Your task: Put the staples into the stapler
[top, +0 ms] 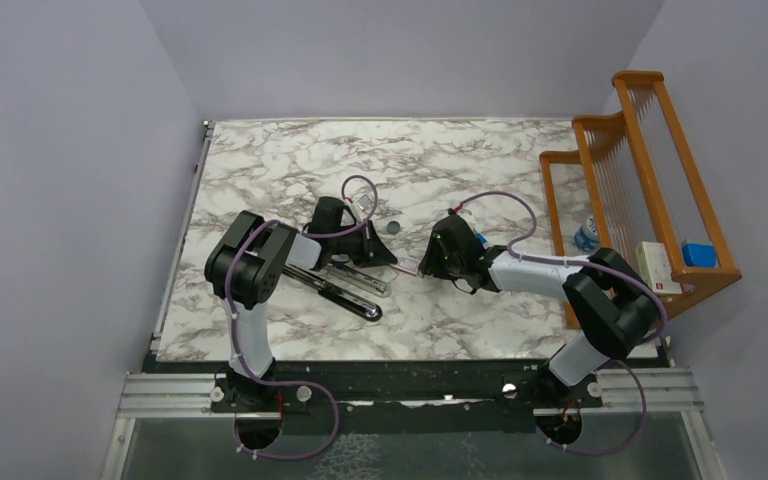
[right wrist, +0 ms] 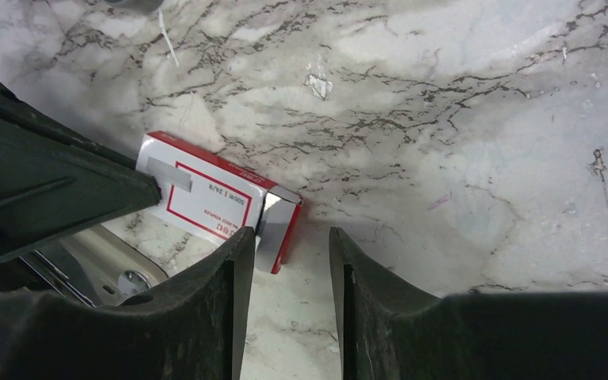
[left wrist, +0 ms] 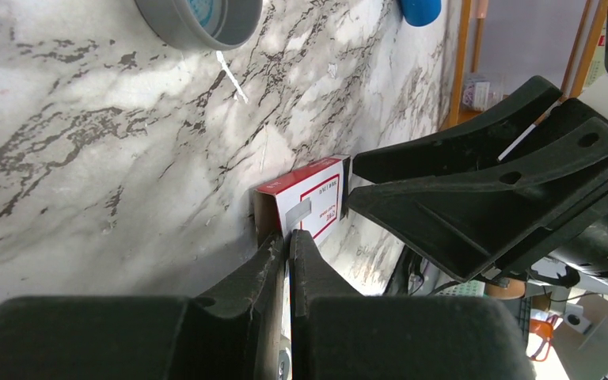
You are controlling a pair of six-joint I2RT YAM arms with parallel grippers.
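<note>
A small white and red staple box (top: 406, 266) (left wrist: 314, 203) (right wrist: 210, 198) lies between my two grippers. My left gripper (top: 392, 261) is shut on one end of it, its fingertips nearly together. At the other end, a greyish end piece (right wrist: 277, 226) with a red edge stands out; whether it is a flap or staples, I cannot tell. My right gripper (top: 426, 269) is partly open there, one finger beside that piece and nothing clearly held. The long black and metal stapler (top: 350, 302) lies opened under and in front of the left arm.
A small grey round cap (top: 393, 228) (left wrist: 214, 20) sits behind the box. A blue object (top: 480, 239) is partly hidden behind the right gripper. The wooden rack (top: 650, 165) stands on the right with a bottle (top: 586, 236). The back and front-right marble are clear.
</note>
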